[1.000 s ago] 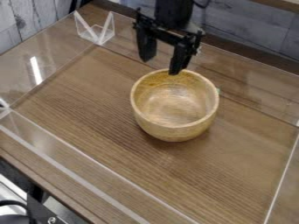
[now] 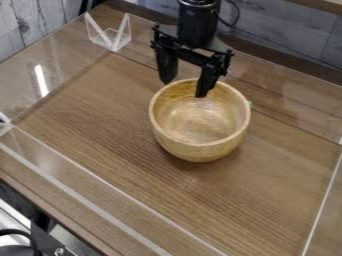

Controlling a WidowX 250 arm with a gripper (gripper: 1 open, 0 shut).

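Note:
A large tan bowl (image 2: 198, 130), empty, sits in the middle of the wooden table. The black gripper (image 2: 187, 62) is above the bowl's back edge, its dark finger parts pointing down near the rim. Whether it is open or shut, and whether anything is between its fingers, is unclear at this size.
A clear wire-like holder (image 2: 112, 32) stands at the back left, and another clear piece (image 2: 6, 124) is at the left edge. A dark cable lies at the lower left corner. The table (image 2: 254, 200) is otherwise mostly bare.
The gripper has shifted slightly down toward the bowl's back rim. The bowl has not visibly moved.

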